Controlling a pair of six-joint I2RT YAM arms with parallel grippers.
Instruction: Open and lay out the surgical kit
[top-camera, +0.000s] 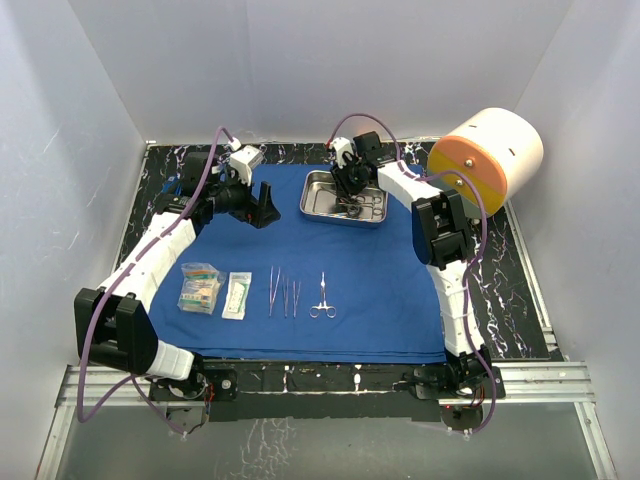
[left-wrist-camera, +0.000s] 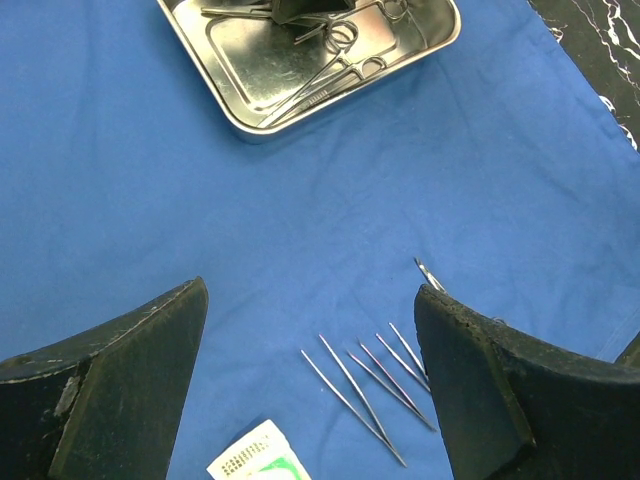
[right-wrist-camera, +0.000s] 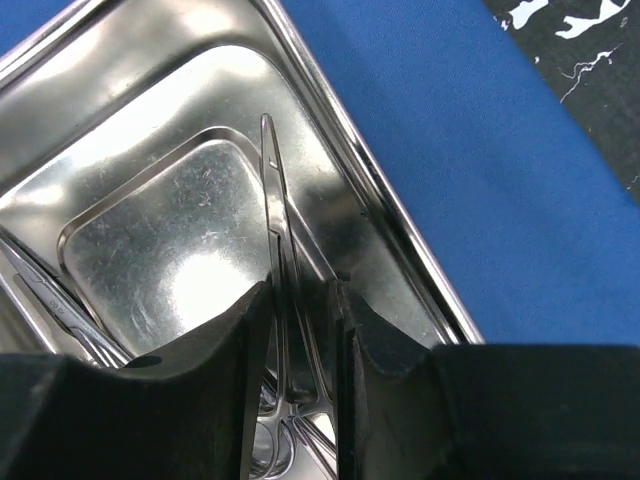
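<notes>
A steel tray (top-camera: 312, 207) stands at the back middle of the blue cloth, holding several scissor-like instruments. My right gripper is down in it, part open. In the right wrist view a slim ring-handled instrument (right-wrist-camera: 272, 190) runs between the fingers; whether they touch it I cannot tell. More instruments (right-wrist-camera: 50, 295) lie at that view's left edge. My left gripper hangs open and empty above the cloth, left of the tray. Laid out in front are thin tweezers-like tools (top-camera: 274, 290) and a ring-handled clamp (top-camera: 322, 300), side by side.
A white packet (top-camera: 236, 295) and a clear bag of gauze (top-camera: 201, 288) lie at the front left. A large cream cylinder with an orange end (top-camera: 485, 160) stands at the back right. Cloth between tray and laid-out tools is bare.
</notes>
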